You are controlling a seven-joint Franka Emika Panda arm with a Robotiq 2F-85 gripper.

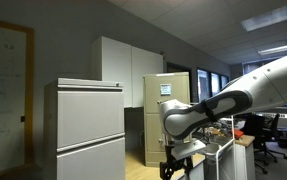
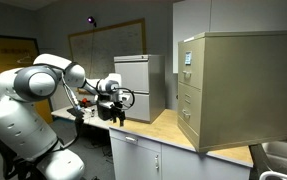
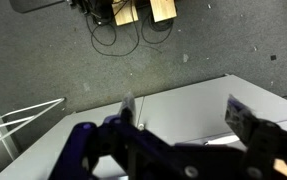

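Observation:
My gripper points down and stands open in the wrist view, its two dark fingers apart with nothing between them. Below it in that view are the white cabinet fronts [image 3: 173, 108] and the grey floor [image 3: 163, 72]. From the side, exterior view 2 has the gripper [image 2: 121, 111] near the left front edge of the wooden counter, above the white base cabinet [image 2: 173, 160]. Exterior view 1 shows the gripper [image 1: 176, 168] low in the picture; its fingertips are cut off there by the bottom edge.
A light grey drawer cabinet [image 2: 133, 75] stands at the back of the counter, with a tall beige filing cabinet [image 2: 233, 85] to its right. Cables [image 3: 118, 45] and wooden pieces [image 3: 163, 9] lie at the top of the wrist view. The counter's middle is bare.

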